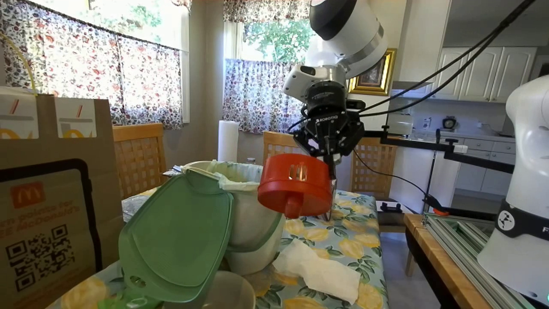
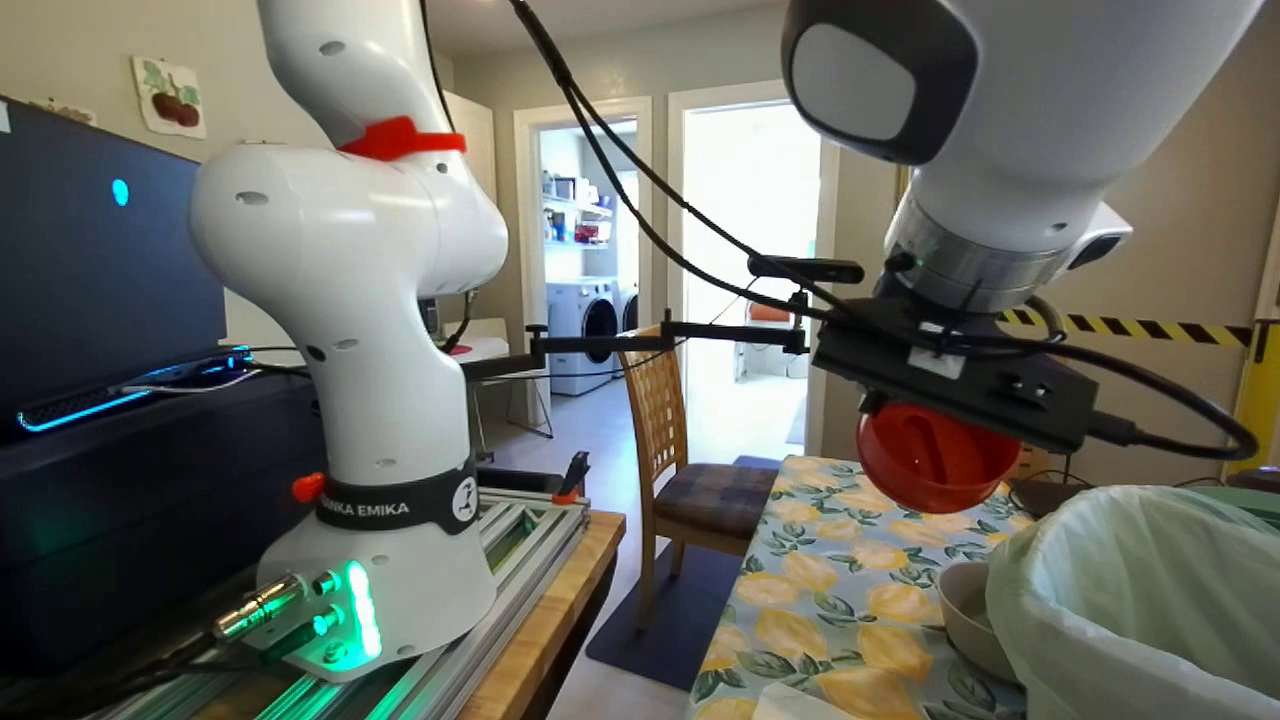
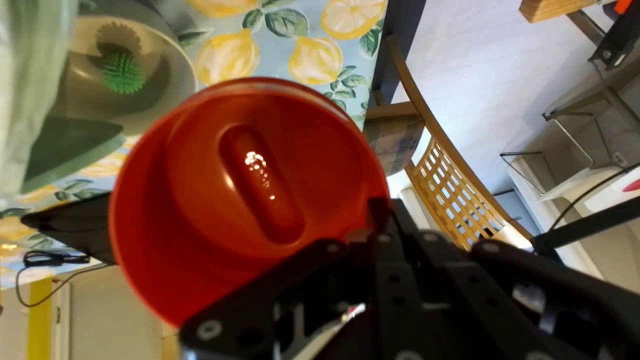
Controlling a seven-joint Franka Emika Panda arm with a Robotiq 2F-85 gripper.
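A red round container (image 1: 296,177) with a knob on its base hangs over the table, right of the lined bin. My gripper (image 1: 332,164) is shut on the thin wall of this container at its rim. In the wrist view the red container (image 3: 258,192) shows its empty inside, with the gripper at its right edge. The container is tilted, its base turned toward exterior view 1. Exterior view 2 shows the red container (image 2: 942,458) below the wrist, but the fingers are hidden there.
A white bin (image 1: 252,219) with a liner and a green lid (image 1: 180,237) stand on the lemon-print tablecloth (image 1: 352,247). A bowl (image 3: 186,66) holds a green spiky ball (image 3: 123,73). A paper sheet (image 1: 321,273) lies in front; a paper bag (image 1: 56,201) is at left.
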